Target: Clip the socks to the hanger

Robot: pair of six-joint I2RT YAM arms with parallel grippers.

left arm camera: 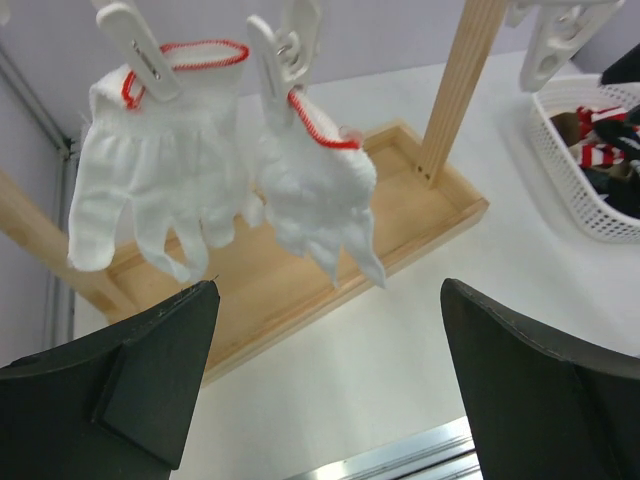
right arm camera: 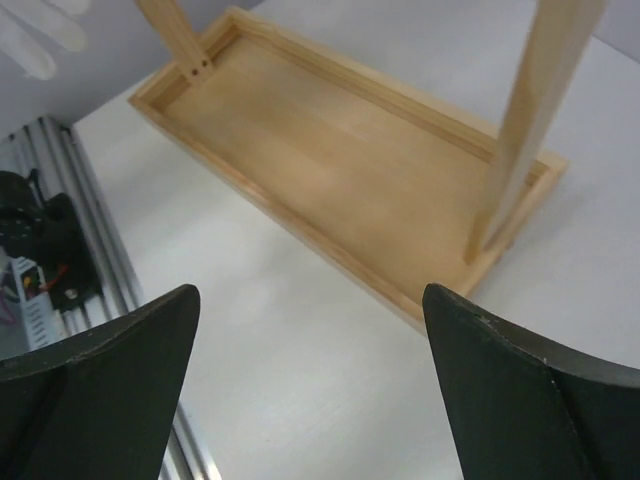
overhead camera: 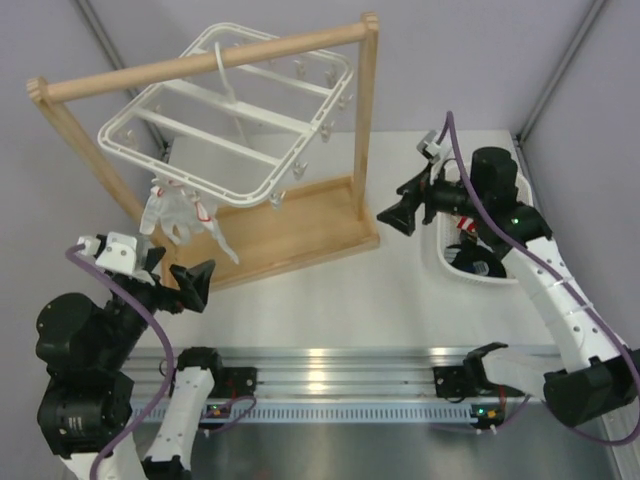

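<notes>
The white hanger (overhead camera: pixel 228 105) with clips around its frame hangs from a wooden stand. White gloves with red cuffs, a left one (left arm camera: pixel 165 140) and a right one (left arm camera: pixel 318 180), dangle from its clips. My left gripper stands open just in front of and below the gloves, with nothing between its fingers. At the far side, my right gripper (overhead camera: pixel 405 202) is raised to the left of the white basket (overhead camera: pixel 440 245). Its fingers (right arm camera: pixel 130 375) stand apart and empty in the right wrist view. Dark and red-striped cloth items (left arm camera: pixel 600 150) lie in the basket; which are socks I cannot tell.
The stand's wooden upright (overhead camera: pixel 367 110) and base tray (overhead camera: pixel 290 225) lie between the arms. White table top (overhead camera: pixel 370 300) in front of the base is clear. Grey walls close in both sides.
</notes>
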